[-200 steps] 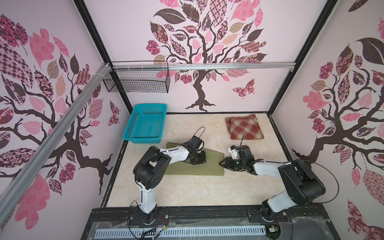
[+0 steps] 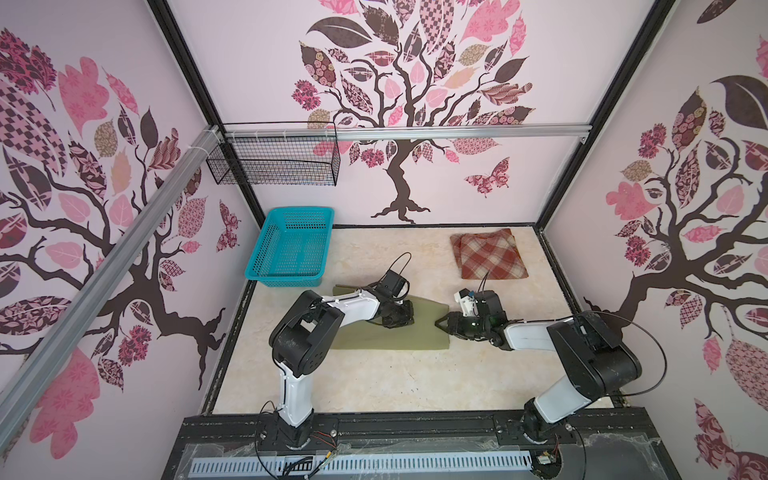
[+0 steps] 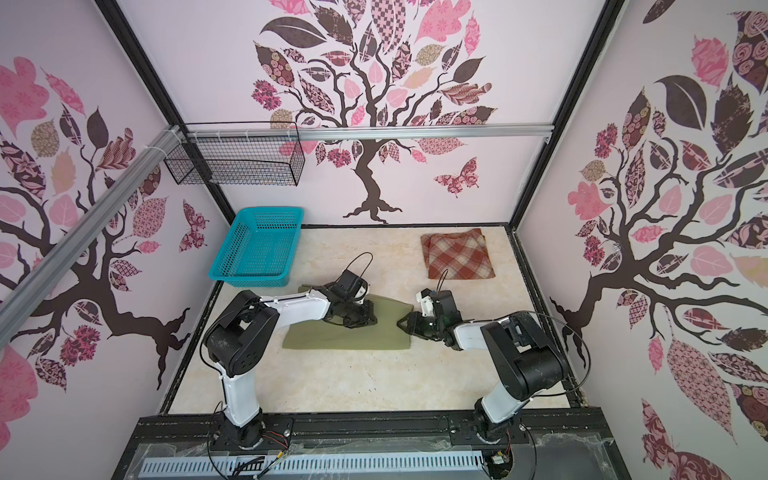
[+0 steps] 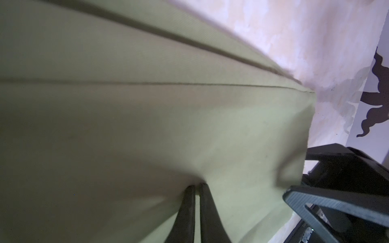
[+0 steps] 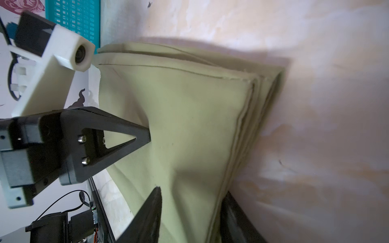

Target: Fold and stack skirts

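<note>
An olive-green skirt (image 2: 428,340) lies folded in layers across the middle of the table. My left gripper presses down on its upper layer, shut with a small pinch of green cloth between the fingertips. At the skirt's right end, my right gripper is open, with one fingertip over the cloth and the other beyond the layered edge, touching or close to it. A red plaid skirt (image 2: 489,254), folded into a rough rectangle, rests at the back right. The left arm covers part of the green skirt in the top views.
At the back left stands a teal plastic basket (image 2: 289,248), apparently empty. A black wire basket (image 2: 280,160) hangs on the rail above it. Bare table (image 2: 384,384) stretches along the front, with more clear space at the back centre.
My right gripper has edged slightly left onto the green skirt's end, its upper arm shifting left as well. The left arm has barely moved. Both skirts look nearly unchanged.
</note>
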